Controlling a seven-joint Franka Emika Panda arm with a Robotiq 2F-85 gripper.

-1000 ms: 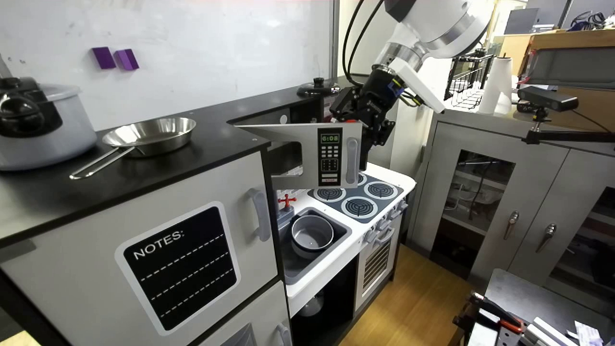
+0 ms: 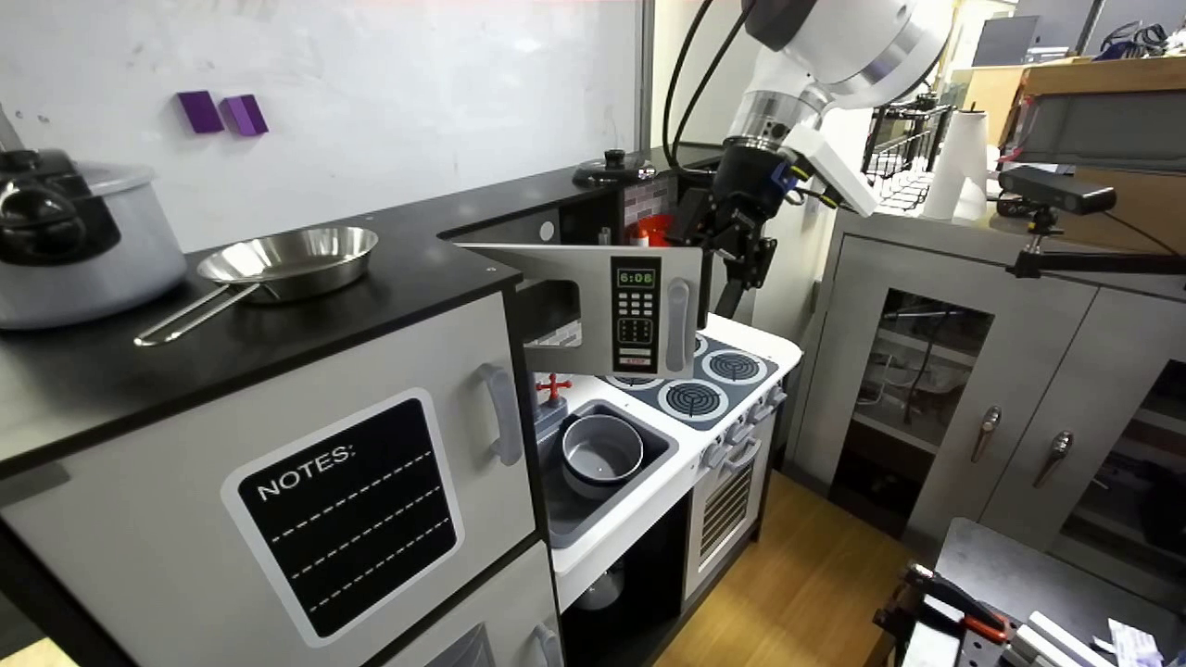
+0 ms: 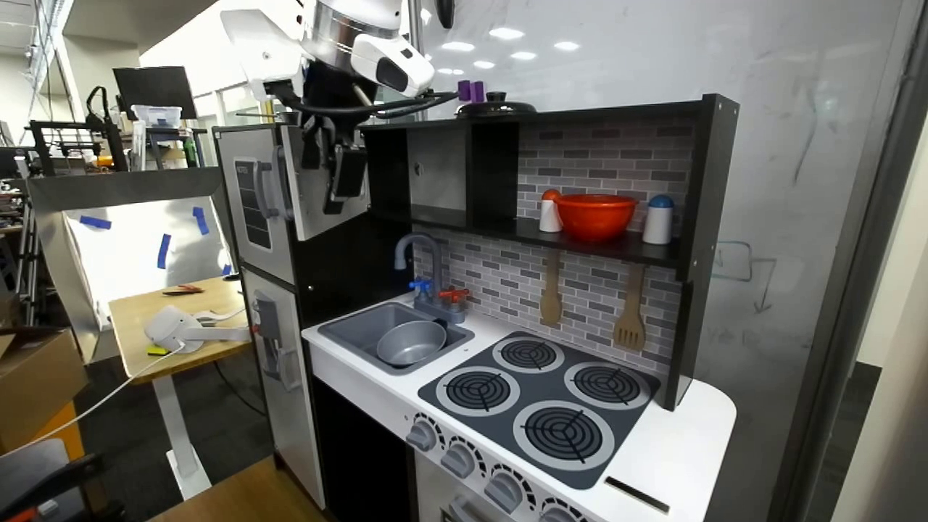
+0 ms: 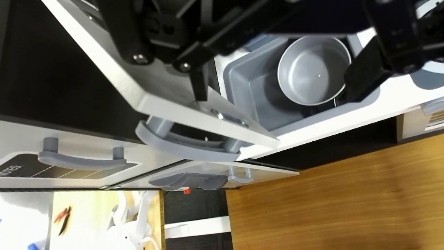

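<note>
A grey toy microwave door (image 2: 600, 306) stands swung out from its cabinet, its keypad and handle (image 2: 678, 324) facing exterior view 1. My gripper is open, its fingers spread wide with nothing held between them. In the wrist view one finger (image 4: 199, 85) lies over the inner side of the door (image 4: 208, 121), close to its edge; whether it touches cannot be told. The other finger (image 4: 366, 71) hangs apart, above the sink side. Exterior view 2 has the gripper (image 3: 335, 170) beside the door (image 3: 326, 204). The door partly hides it in exterior view 1.
A grey pot (image 3: 411, 343) sits in the sink (image 3: 348, 335), below the door. The stove top (image 3: 539, 400) is clear. An orange bowl (image 3: 596, 216) stands on the shelf (image 3: 557, 239). A steel pan (image 2: 291, 261) rests on the black counter (image 2: 422, 283).
My gripper has tilted to point more steeply down beside the door's free edge. The door has swung slightly toward exterior view 1's camera. Pot and pan have stayed put.
</note>
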